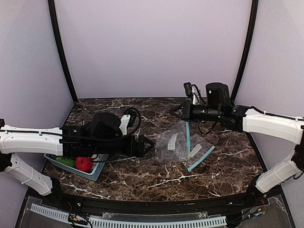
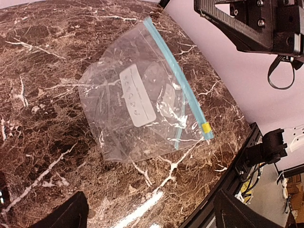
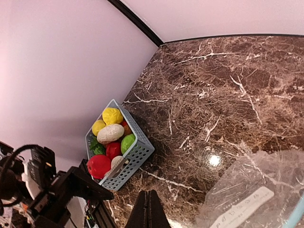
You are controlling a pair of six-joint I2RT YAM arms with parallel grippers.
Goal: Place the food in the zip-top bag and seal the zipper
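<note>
A clear zip-top bag [image 2: 109, 109] with a white label lies flat on the marbled table. Its blue zip strip [image 1: 188, 137] carries a yellow slider [image 2: 206, 128] at the near end. Partly under it is a second clear bag, whose blue strip [image 1: 201, 158] shows to the right. My left gripper stands wide open left of the bags, nothing between its fingers. Beyond the bag, my right gripper is shut with nothing visible in it. The food, including a red item [image 3: 99, 166] and a yellow one [image 3: 112, 115], sits in the basket.
The grey-blue basket [image 3: 137, 154] stands at the table's left side, partly hidden beneath my left arm in the top view. Bare table extends behind and in front of the bags. A dark rail [image 1: 152, 203] runs along the front edge.
</note>
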